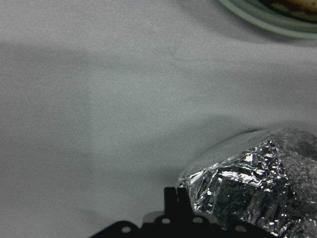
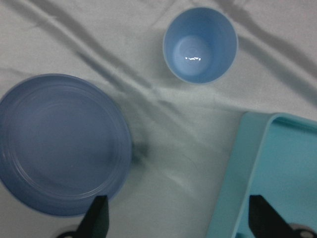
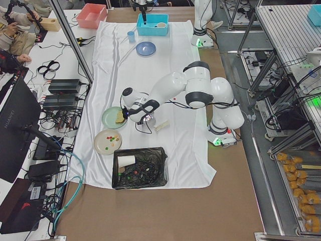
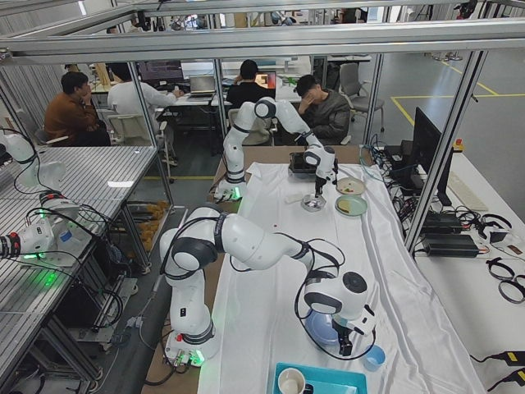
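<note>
My left gripper is low at the near edge of a crumpled foil-covered item (image 1: pixel 247 188), its fingers together; whether foil is between them is unclear. The green plate (image 3: pixel 109 118) with a sandwich-like piece (image 3: pixel 120 116) lies beside it. My right gripper stands open above the cloth between the blue plate (image 2: pixel 64 144) and the turquoise bin (image 2: pixel 233 188), with a blue cup (image 2: pixel 198 44) farther off. A white cup (image 4: pixel 291 380) sits in the bin.
A beige plate (image 3: pixel 107 145) with small colored pieces and a black-lined bin (image 3: pixel 140 181) are on the left arm's side. The middle of the white cloth is mostly clear.
</note>
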